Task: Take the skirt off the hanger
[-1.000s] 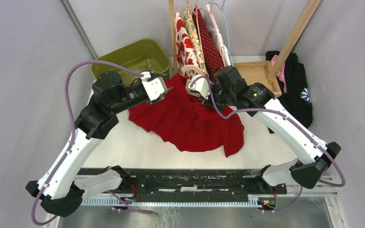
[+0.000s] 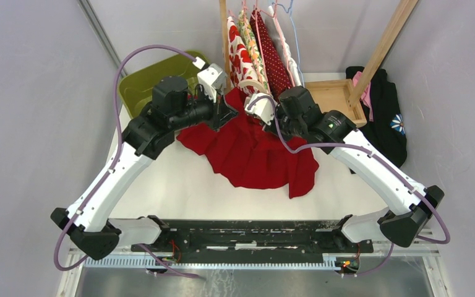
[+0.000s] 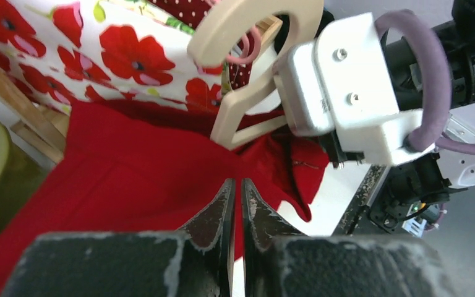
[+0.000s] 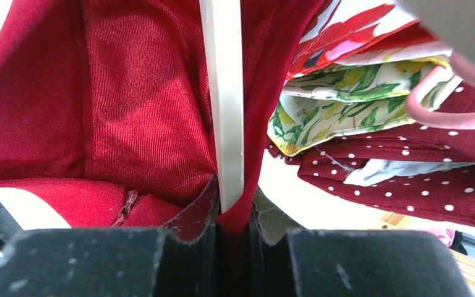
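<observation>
The red skirt spreads over the white table below the rack, its waist end up at the beige hanger. In the right wrist view, the hanger's pale bar runs down the red cloth to my right gripper, which is shut with skirt fabric and the bar's lower end between its fingers. My left gripper stands over the skirt, left of the right gripper. Its fingertips are close together, with a narrow gap and no cloth visible in it. The skirt's inner hold on the hanger is partly hidden.
Behind hang several garments, among them a red-flowered one and a dotted one. A green bin stands back left, a wooden tray back right, beside a black garment. The front of the table is clear.
My left arm has swung right, bringing its gripper from the skirt's left side to close beside the right gripper. The skirt's lower hem has risen slightly. The right arm has hardly moved.
</observation>
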